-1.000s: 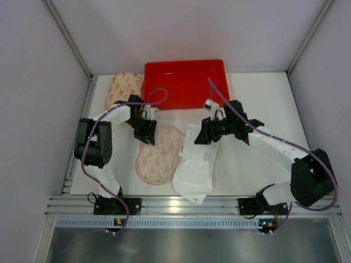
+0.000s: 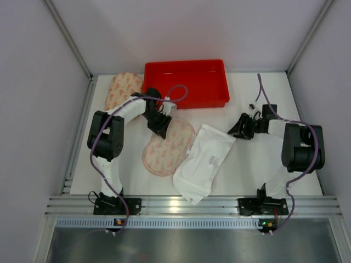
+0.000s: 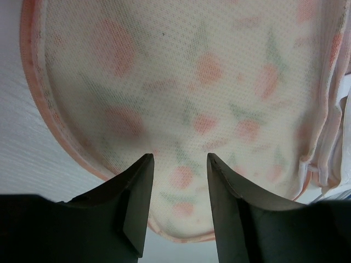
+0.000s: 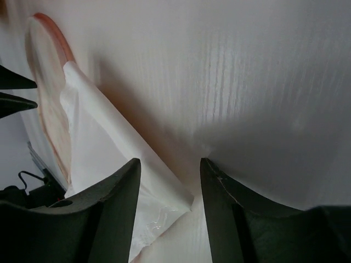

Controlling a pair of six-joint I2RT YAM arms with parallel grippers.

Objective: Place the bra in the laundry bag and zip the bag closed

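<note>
A flat floral mesh laundry bag (image 2: 163, 150) lies centre-left on the table, its zipped edge beside a white cloth (image 2: 200, 164), likely the bra, spread to its right. My left gripper (image 2: 159, 129) hovers over the bag's upper part; in the left wrist view its fingers stand open above the mesh with nothing between them. My right gripper (image 2: 239, 131) is at the cloth's upper right corner; in the right wrist view its open fingers (image 4: 115, 208) are over that folded corner and bare table.
A red bin (image 2: 186, 68) stands at the back centre. Another floral piece (image 2: 122, 87) lies at the back left. The table's right side is clear apart from my right arm.
My right gripper has swung rightward from over the white cloth to its corner. My left gripper has moved right over the bag. Bag and cloth have shifted slightly since about a second ago.
</note>
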